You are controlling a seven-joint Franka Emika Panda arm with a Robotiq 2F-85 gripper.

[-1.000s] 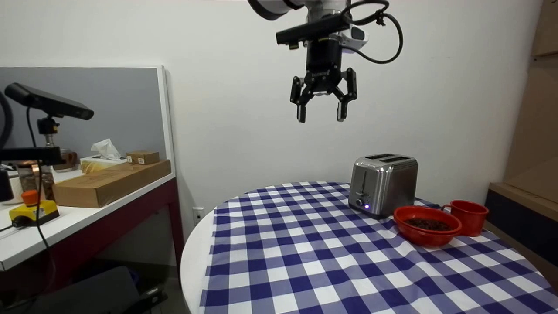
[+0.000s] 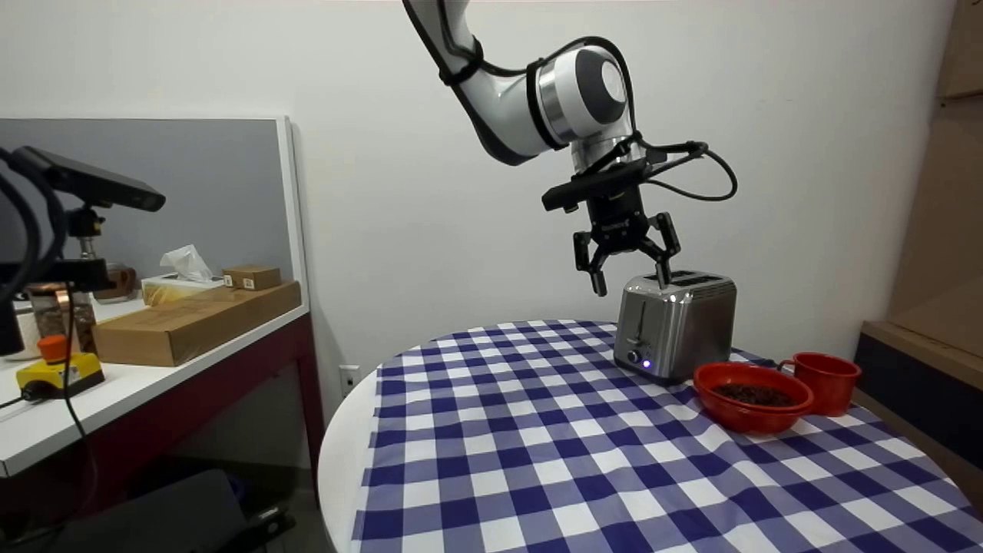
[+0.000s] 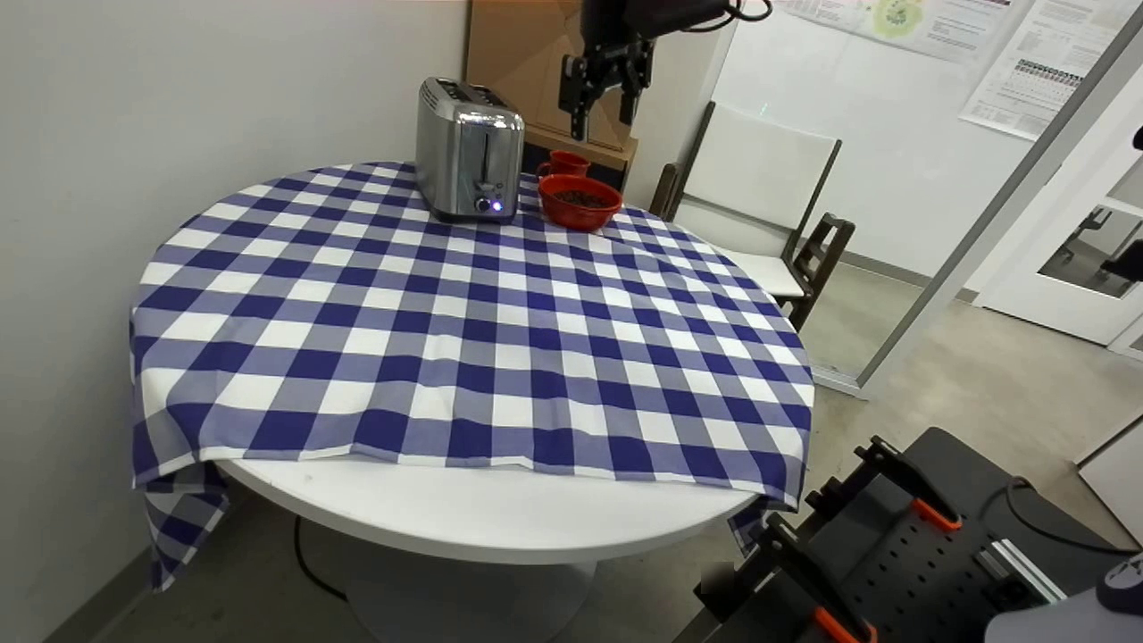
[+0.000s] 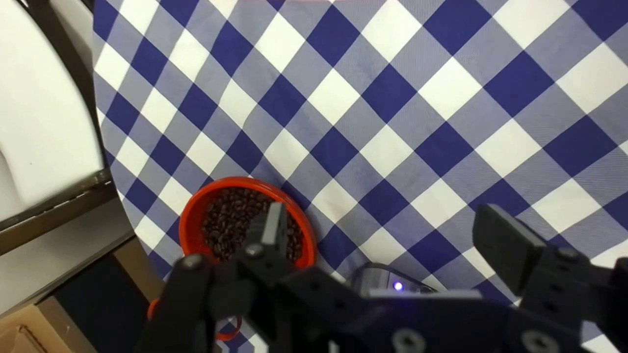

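My gripper (image 2: 630, 281) hangs high over the table with its fingers apart and nothing between them. In exterior view 1 one fingertip overlaps the silver toaster (image 2: 675, 324), though exterior view 2 shows the gripper (image 3: 602, 129) off to the right of the toaster (image 3: 468, 161). A red bowl (image 2: 756, 420) filled with dark beans (image 4: 226, 220) stands beside the toaster. Behind the bowl sits a red mug (image 2: 832, 382). Seen from the wrist, one finger of the open gripper covers part of the bowl (image 4: 187, 226), and the gripper's body hides most of the toaster and mug.
A blue-and-white checked cloth (image 3: 429, 321) covers the round table (image 3: 482, 509), its middle and near side bare of objects. Cardboard (image 2: 931, 249) rises beyond the mug. A side desk with boxes (image 2: 198, 322) stands at the left.
My gripper has come down and to the right in exterior view 1, and has tilted. The toaster, bowl and mug have stayed put. The fingers remain apart.
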